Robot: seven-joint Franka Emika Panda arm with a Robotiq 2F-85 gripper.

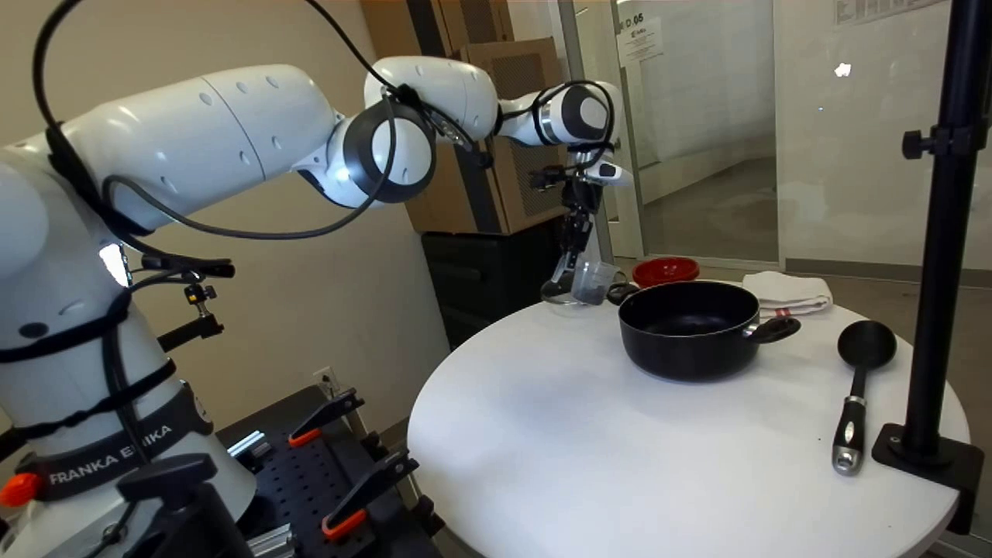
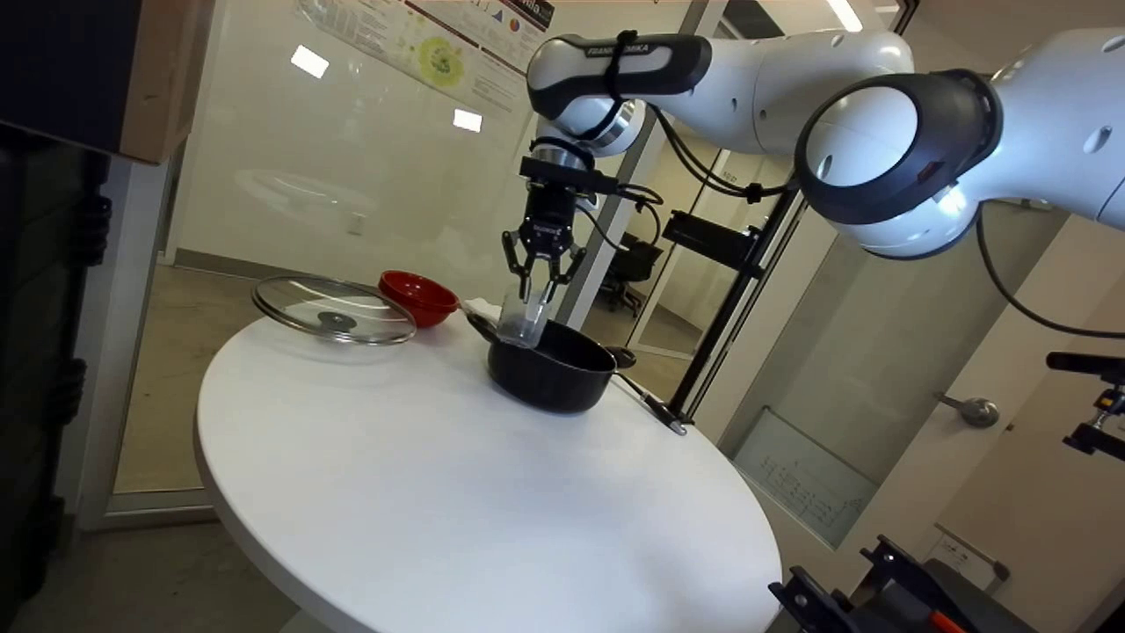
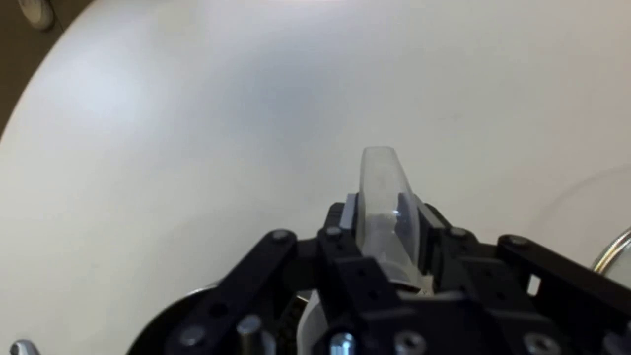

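Observation:
A clear plastic cup is held by my gripper, which is shut on its wall. Exterior view 2 shows the cup in front of the black pot's near-left side, with the gripper pointing down from above. From the wrist, the cup's clear wall rises between the two fingers. The black two-handled pot stands on the white round table, to the right of the cup in exterior view 1. Whether the cup touches the table is hard to tell.
The glass lid lies at the table's far edge, near a red bowl. A folded white towel sits behind the pot. A black ladle and a clamped pole occupy the right. The table's front is bare.

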